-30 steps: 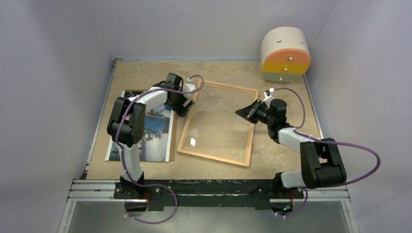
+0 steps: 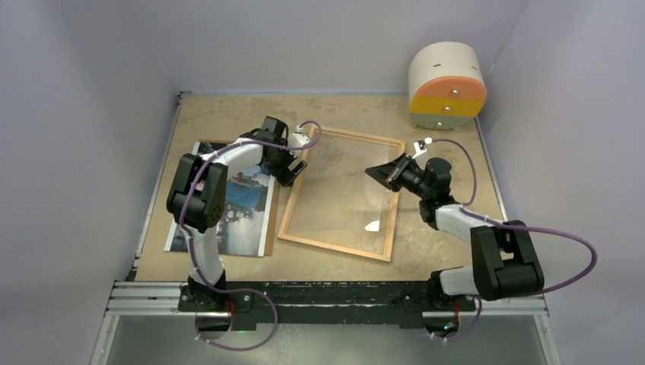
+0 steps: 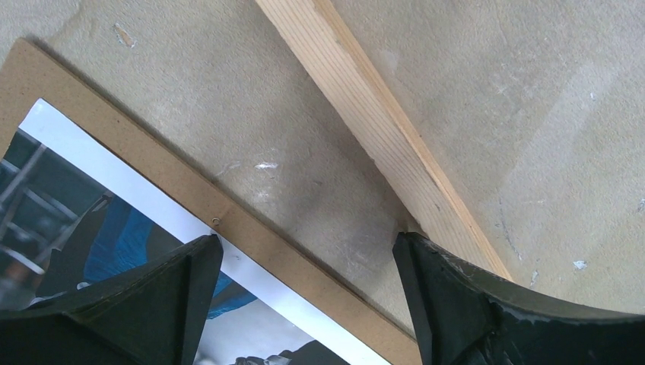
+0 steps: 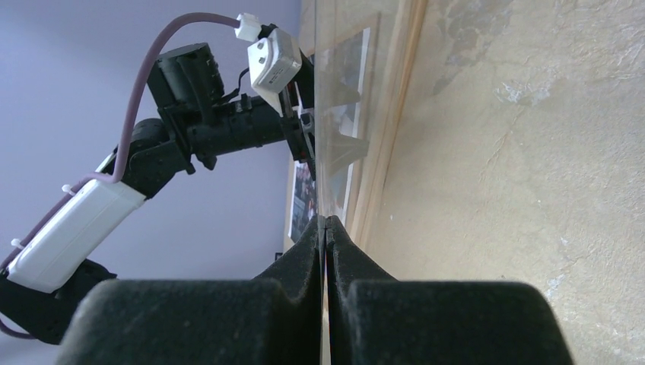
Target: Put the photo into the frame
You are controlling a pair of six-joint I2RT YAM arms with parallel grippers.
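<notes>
A wooden frame (image 2: 335,245) with a clear sheet (image 2: 342,198) lies at the table's middle. The photo (image 2: 236,224) lies to its left on a brown board (image 3: 175,176), its white border showing in the left wrist view. My left gripper hangs over the board's edge and the gap beside the frame's left rail, fingers apart with nothing held. My right gripper is shut at the frame's right side; the clear sheet shows at its fingertips in the right wrist view, though whether it is held is unclear.
A small coloured drawer cabinet (image 2: 446,91) stands at the back right. Bare table (image 2: 357,114) shows behind the frame and to its right. Walls close in the sides and back.
My left gripper has moved very slightly down in the top view. The right gripper has shifted slightly left, and the reflection on the clear sheet has moved.
</notes>
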